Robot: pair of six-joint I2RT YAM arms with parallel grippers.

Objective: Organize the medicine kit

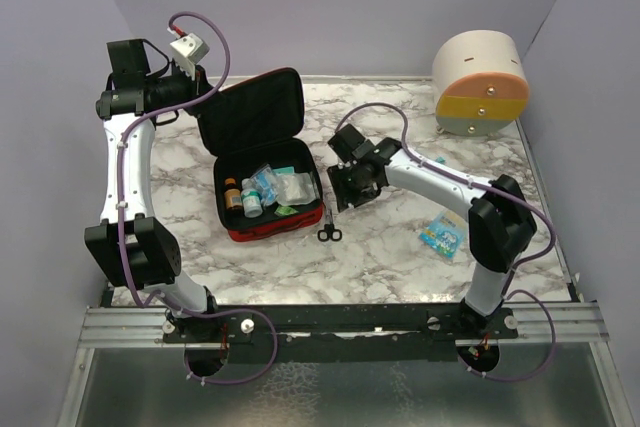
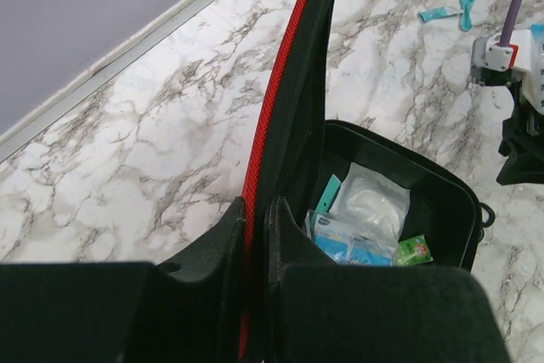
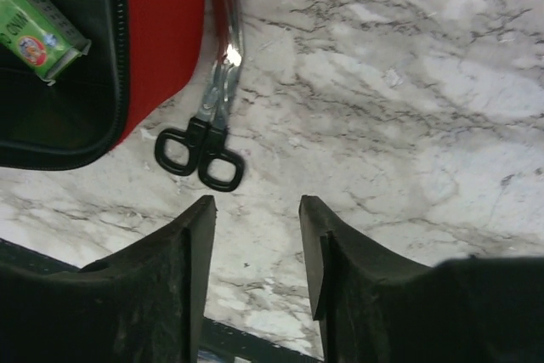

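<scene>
The black medicine bag [image 1: 250,112] with red trim stands open, holding a brown bottle [image 1: 233,197], a white bottle [image 1: 251,202], clear packets [image 1: 294,188] and a green pack [image 3: 41,33]. My left gripper is shut on the edge of the raised lid. Scissors [image 3: 212,140] with black handles lie on the table just beside the bag's right side. My right gripper hangs open close to them, nothing between its fingers.
At the back right stands a drum-shaped cabinet [image 1: 480,82]. Blue packets [image 1: 442,234] lie on the right of the table. The front middle of the marble top [image 1: 390,267] is clear.
</scene>
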